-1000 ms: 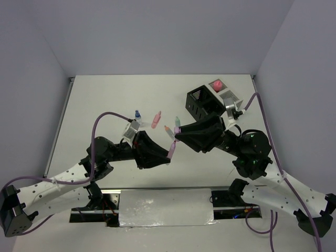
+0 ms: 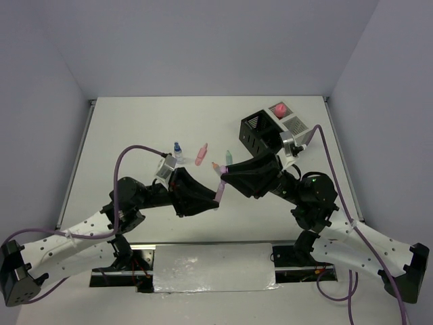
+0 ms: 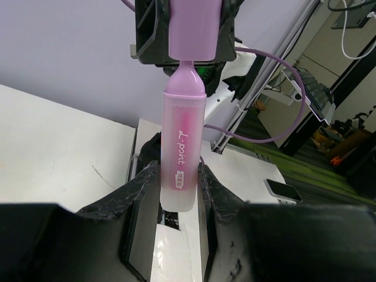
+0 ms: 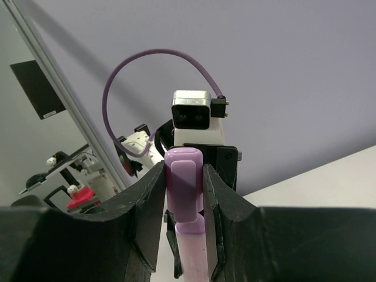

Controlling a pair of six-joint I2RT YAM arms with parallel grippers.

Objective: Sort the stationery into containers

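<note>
A pink pen-like bottle with a lettered, translucent barrel [image 3: 182,153] stands upright between my two grippers. My left gripper [image 2: 217,199] is shut on the barrel's lower end. Above it, my right gripper [image 2: 223,173] is shut on the purple-pink cap [image 4: 184,188]. In the left wrist view, the cap [image 3: 194,29] sits over the tapered neck [image 3: 185,82] with its lower edge meeting the neck; whether it is pressed fully on I cannot tell. A blue-topped bottle [image 2: 178,152], a pink one [image 2: 201,154], a green one [image 2: 229,157] and an orange one [image 2: 216,168] lie behind the grippers.
A black compartment box [image 2: 252,142] stands at the back right, joined to a lighter box [image 2: 298,126]; a round pink item [image 2: 280,110] sits in one compartment. The table's back left is clear. Both arms crowd the front middle.
My right arm has shifted slightly left, bringing the cap a little to the left over the barrel. The left gripper has barely moved. Other items are unchanged.
</note>
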